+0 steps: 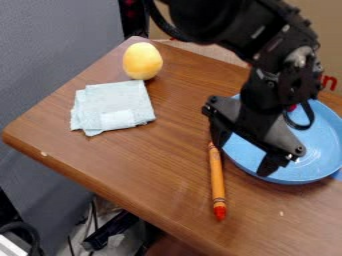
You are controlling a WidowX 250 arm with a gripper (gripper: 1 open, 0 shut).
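Observation:
My black gripper (245, 130) hangs over the blue plate (319, 146) at the right, its fingertips low near the plate's left side, one by the top of an orange crayon (218, 188). The crayon lies on the wooden table beside the plate, its red tip toward the front. Whether anything is between the fingers cannot be seen clearly.
A folded light cloth (114, 105) and a yellow egg-shaped object (142, 60) lie at the back left of the table (114, 175). The table's left edge borders a grey area with cables below. The middle of the table is clear.

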